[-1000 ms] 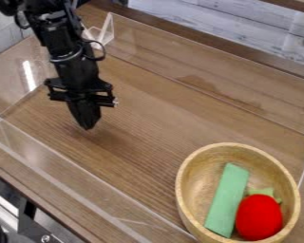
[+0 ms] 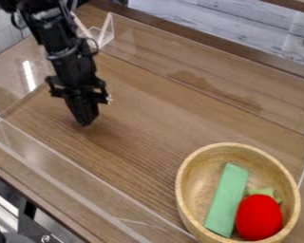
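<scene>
My gripper (image 2: 84, 118) hangs at the left of the camera view, low over the bare wooden table (image 2: 155, 142), its fingers shut with nothing visible between them. At the lower right a wooden bowl (image 2: 196, 178) holds a green block (image 2: 226, 199), a red round object (image 2: 258, 217) and a smaller green piece behind the red one, partly hidden. The gripper is well apart from the bowl.
The middle and back of the table are clear. A whitish plank wall (image 2: 243, 33) runs behind the table's back edge. A dark cable lies at the lower left corner, beside the table's edge.
The arm is slightly left of where it was a second ago. The bowl's contents are unchanged.
</scene>
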